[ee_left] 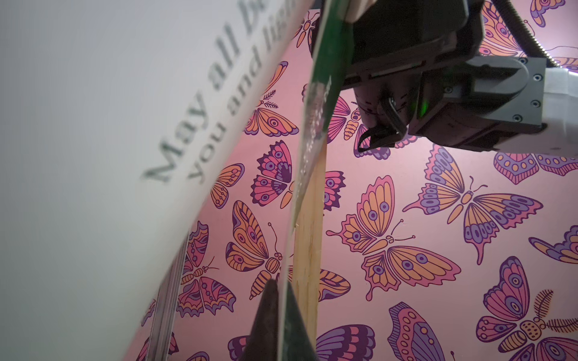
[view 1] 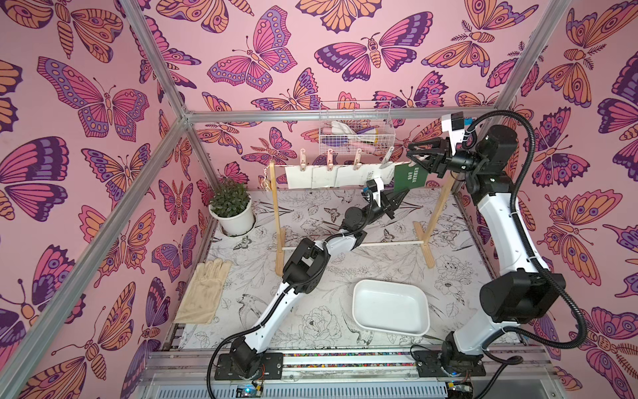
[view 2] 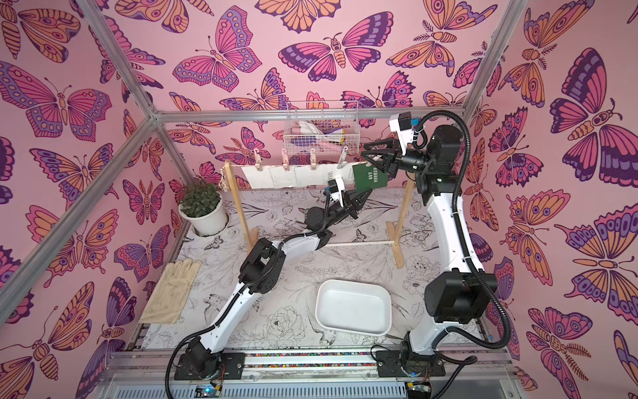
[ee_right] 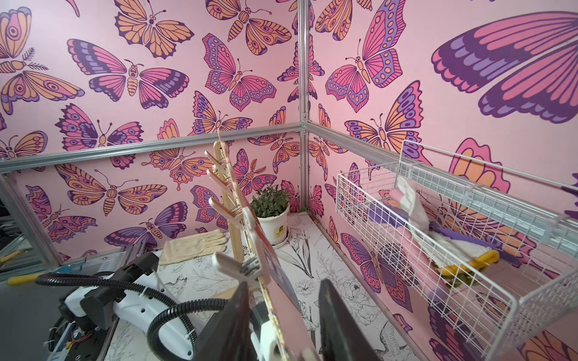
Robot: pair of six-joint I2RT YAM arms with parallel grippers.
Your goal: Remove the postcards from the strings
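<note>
A green postcard (view 1: pixel 410 176) with pale lettering hangs at the right end of the string, beside a row of white postcards (view 1: pixel 323 177) held by pegs (view 1: pixel 330 159). My left gripper is shut on the green postcard's thin lower edge, which runs between its fingertips. A white card with printed text (ee_left: pixel 198 138) fills the left of the left wrist view. Up at the string's right end, my right gripper stands open, its blurred fingers on either side of the line. It hides the green card's top corner, so any peg there cannot be made out.
Wooden posts (view 1: pixel 440 207) hold the string at both ends. A wire basket (ee_right: pixel 421 240) with cloths hangs on the wall behind. An empty white tray (view 1: pixel 390 283) sits at the front, gloves (view 1: pixel 204 290) and a potted plant (view 1: pixel 232 206) to the left.
</note>
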